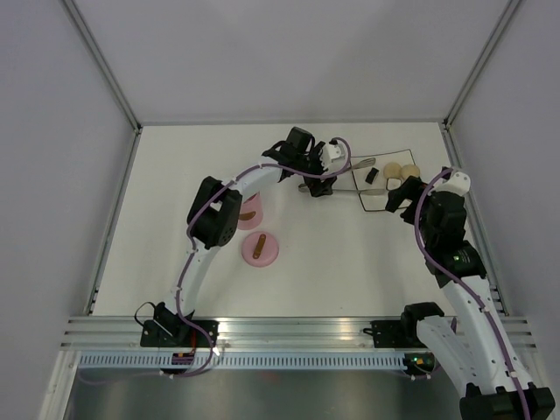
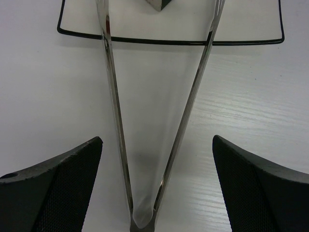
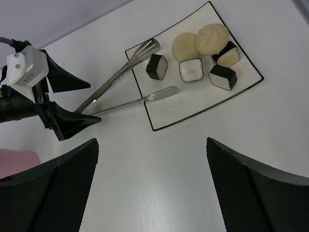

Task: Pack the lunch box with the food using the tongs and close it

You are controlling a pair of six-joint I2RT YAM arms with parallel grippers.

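Observation:
Long metal tongs [image 2: 181, 125] lie with their hinged end toward my left gripper [image 1: 319, 179], whose open fingers hang on either side of them in the left wrist view, not closed on them. The tongs' tips rest on a black-rimmed white tray [image 1: 376, 203] [image 3: 203, 99] holding rice-roll pieces [image 3: 222, 76] and round buns [image 3: 211, 38]. My right gripper [image 1: 402, 198] is open over the right side of the table, beside the tray, with nothing between its fingers.
A pink container [image 1: 249, 215], partly hidden by the left arm, stands left of centre. Below it lies a pink round lid [image 1: 271, 249] with a brown handle. The front middle of the table is clear.

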